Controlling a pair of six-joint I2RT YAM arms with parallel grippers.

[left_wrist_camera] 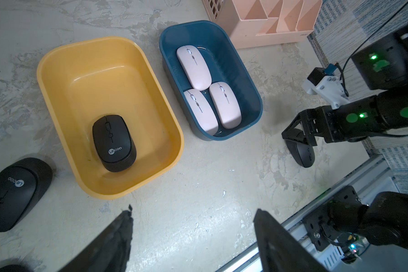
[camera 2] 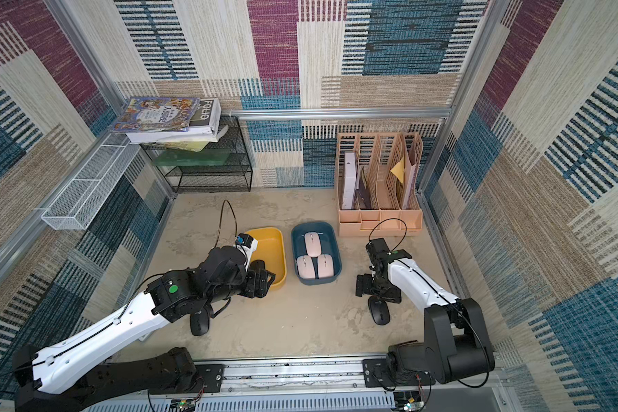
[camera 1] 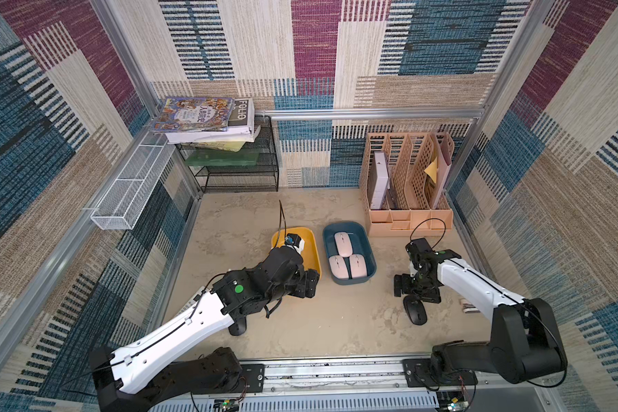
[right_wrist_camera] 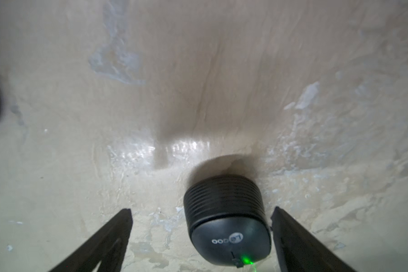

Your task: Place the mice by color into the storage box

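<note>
The yellow box point(left_wrist_camera: 136, 179) holds one black mouse point(left_wrist_camera: 111, 138). Beside it, the blue box point(left_wrist_camera: 254, 102) contains three pale pink mice, one being the rear mouse point(left_wrist_camera: 194, 67). On the table left of the yellow box lies another black mouse point(left_wrist_camera: 17, 192), and a dark piece of something more shows at the lower left corner. My left gripper is open and empty, raised near the yellow box's front. At the right, my right gripper stands open and low, a black mouse point(right_wrist_camera: 231, 238) between its fingers, nearer the right one and apparently not gripped.
A pink file organizer point(camera 1: 408, 219) stands behind the blue box. A black wire rack point(camera 1: 243, 175) with books is at the back left. The table between the arms, in front of the boxes, is bare.
</note>
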